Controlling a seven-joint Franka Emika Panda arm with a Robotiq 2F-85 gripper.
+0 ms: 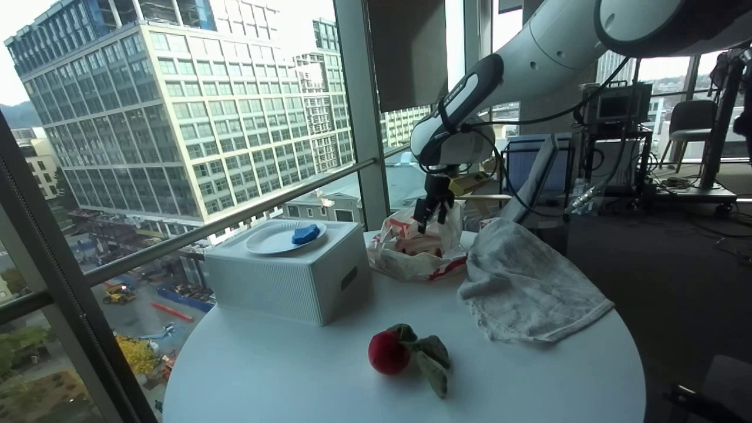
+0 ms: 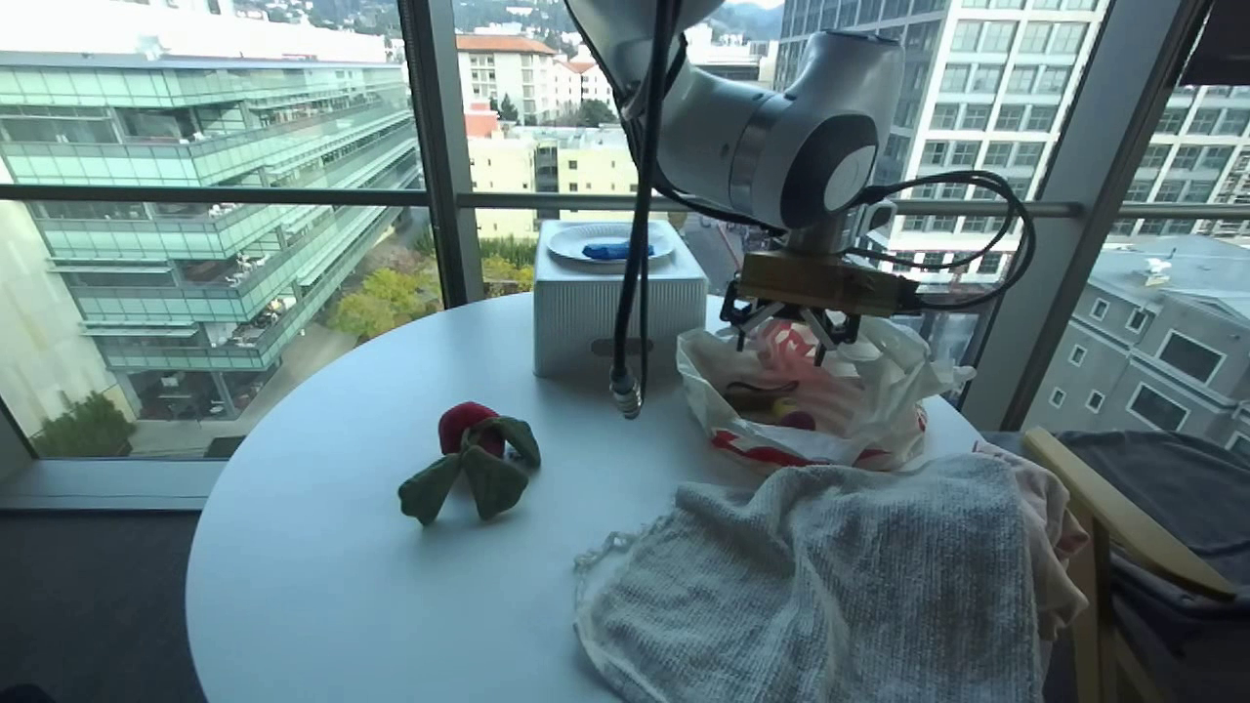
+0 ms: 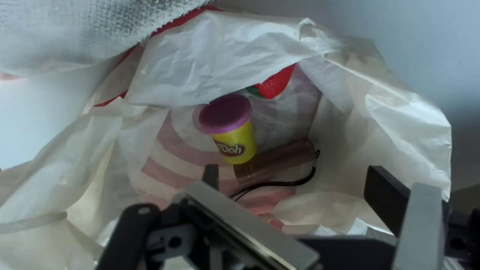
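Note:
My gripper (image 2: 781, 346) points down over the mouth of a white and red plastic bag (image 2: 732, 428), open with nothing between its fingers. Within the bag, the wrist view shows a yellow Play-Doh tub (image 3: 236, 139) with a purple lid, tilted. Against it lies a clear reddish cylinder (image 3: 283, 159) with a black cord. A red strawberry-like piece (image 3: 275, 83) peeks out from under a fold of the bag. The gripper's fingers (image 3: 389, 198) stand wide apart, nearer the camera than these contents. Whether the fingers touch the bag's rim, I cannot tell.
A grey towel (image 2: 809, 574) lies beside the bag. On a white ribbed box (image 1: 282, 285) rests a plate (image 1: 264, 239) with a blue item (image 1: 305, 234). A red plush ball with green leaves (image 1: 389, 352) sits on the round table (image 1: 282, 380). The table's front is mostly clear.

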